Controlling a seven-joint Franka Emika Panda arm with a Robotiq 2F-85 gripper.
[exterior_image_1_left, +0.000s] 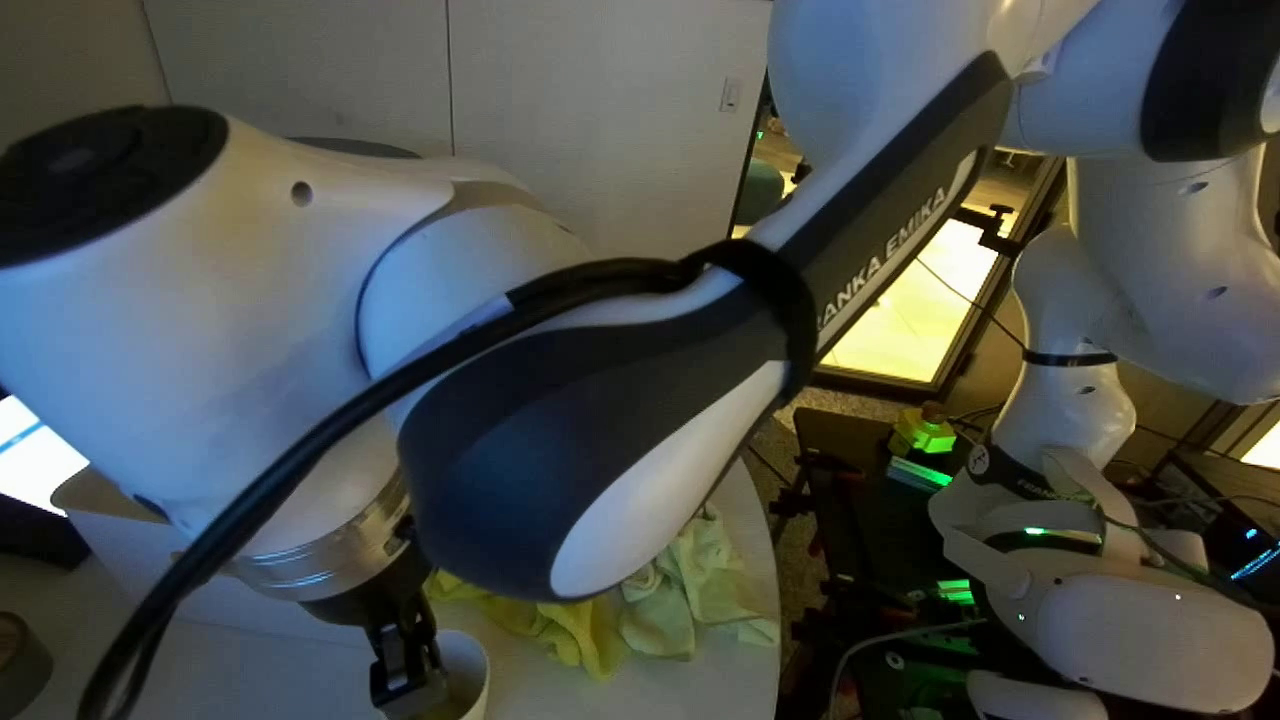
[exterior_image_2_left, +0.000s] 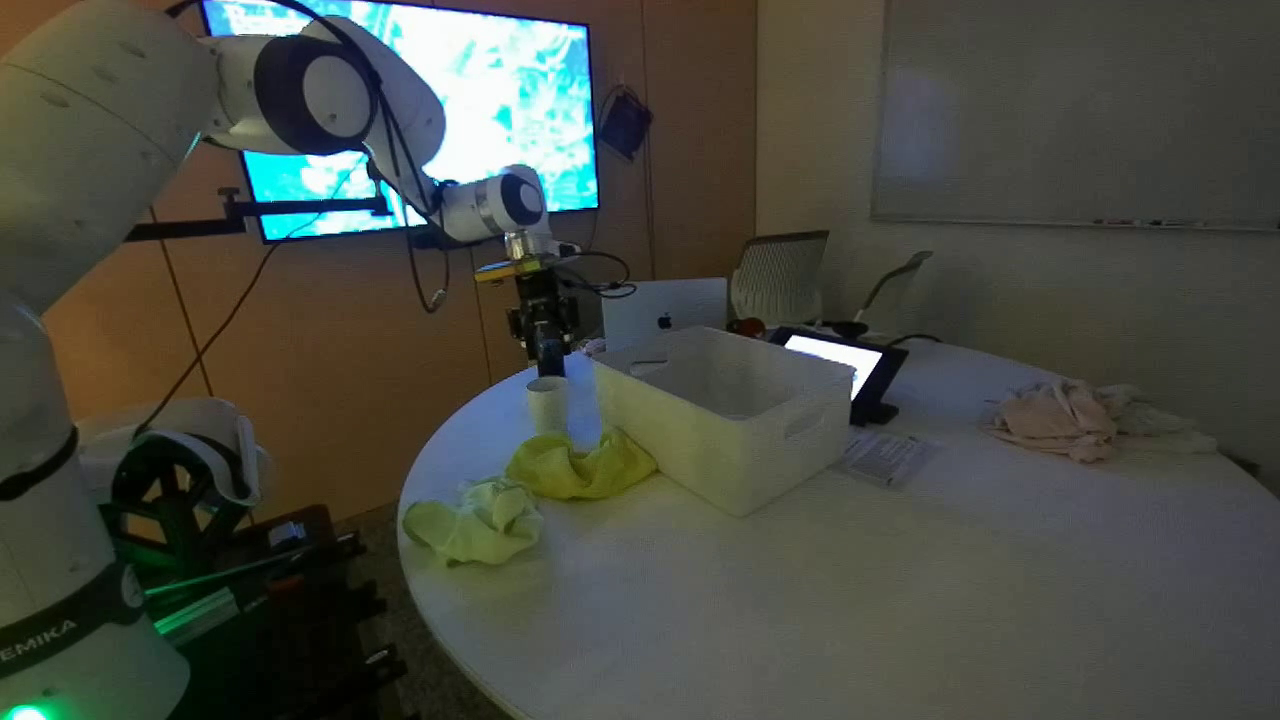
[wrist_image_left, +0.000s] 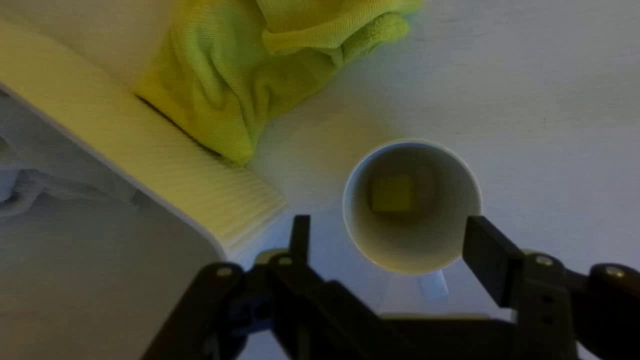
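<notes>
A white cup stands upright on the table, its handle towards the bottom of the wrist view. Inside it, on the bottom, sits a small yellow block. My gripper is open, with a wide gap between its dark fingers. One fingertip overlaps the cup's lower right rim in the wrist view; whether it touches cannot be told. From the far side, exterior view 2 has the gripper pointing straight down just over the cup. Exterior view 1 shows the cup partly behind the fingers.
A white bin stands close beside the cup, with grey cloth inside. Crumpled yellow and pale green cloths lie near the table's edge. Behind the bin are a laptop and a tablet. The table's front is clear.
</notes>
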